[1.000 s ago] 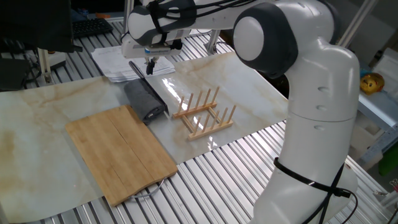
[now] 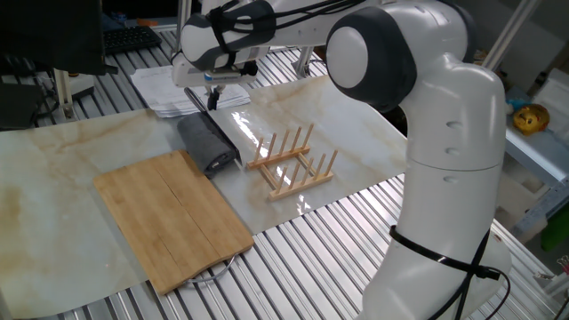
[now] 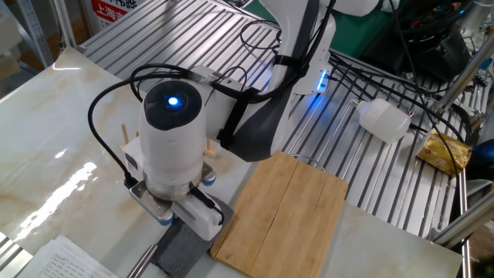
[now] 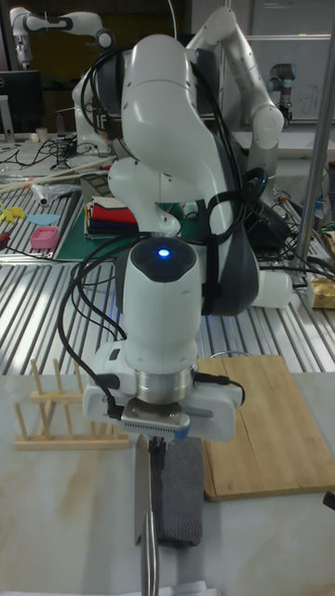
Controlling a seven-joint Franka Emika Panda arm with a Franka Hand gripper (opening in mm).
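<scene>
My gripper point(image 2: 213, 98) points down at the far end of a folded dark grey cloth point(image 2: 208, 144). Its dark fingers are small and blurred in exterior view 1, and the arm's hand covers them in exterior view 2. Right by the fingertips is the middle part of a long, thin metal utensil point(image 4: 150, 536), which lies along the cloth. Whether the fingers touch it or stand around it cannot be told. A wooden board point(image 2: 173, 218) lies flat beside the cloth. On the cloth's other side stands a wooden peg rack point(image 2: 289, 169), its slots empty.
White papers point(image 2: 164, 92) lie at the table's far edge, behind the gripper. The marbled mat point(image 2: 53, 196) is bare left of the board. A white bulb-shaped object point(image 3: 384, 120) and a yellow packet point(image 3: 444, 152) rest on the slatted metal table near the arm's base.
Over the last second my gripper has come down slightly toward the utensil's middle part, and the arm has shifted a little to the left. The cloth, board and rack have stayed put.
</scene>
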